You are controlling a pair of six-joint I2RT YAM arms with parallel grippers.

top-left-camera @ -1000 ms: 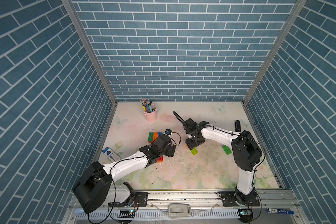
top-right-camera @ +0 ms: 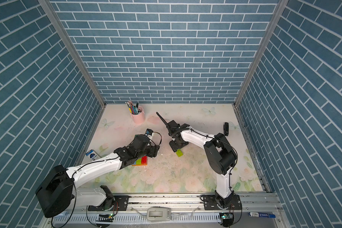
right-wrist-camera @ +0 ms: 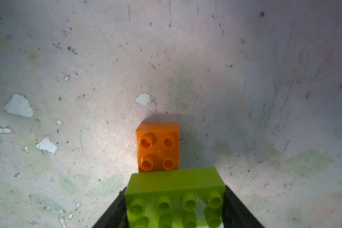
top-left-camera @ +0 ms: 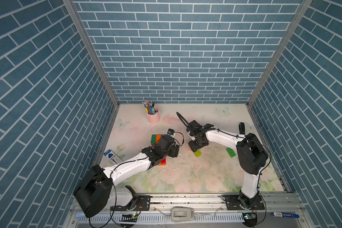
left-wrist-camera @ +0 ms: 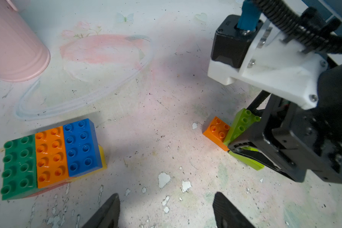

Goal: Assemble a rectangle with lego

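Observation:
My right gripper is shut on a light green brick [right-wrist-camera: 174, 180], one finger at each end. In the left wrist view this light green brick [left-wrist-camera: 239, 123] is tilted, right next to an orange brick [left-wrist-camera: 217, 131] on the table. More light green [left-wrist-camera: 252, 162] shows below the right fingers. My left gripper is open and empty over the table. Left of it lies an assembled block with green [left-wrist-camera: 19, 167], orange [left-wrist-camera: 50, 155] and blue [left-wrist-camera: 82, 148] bricks on top; yellow peeks out beneath. Part of the red brick [top-left-camera: 162, 161] is hidden under the left arm.
A pink pen cup [top-left-camera: 153, 115] stands at the back left, and a loose green brick [top-left-camera: 231, 152] lies on the right. The two grippers are close together mid-table. Bare table lies in front of them.
The left gripper has barely moved. The loose green brick stays put.

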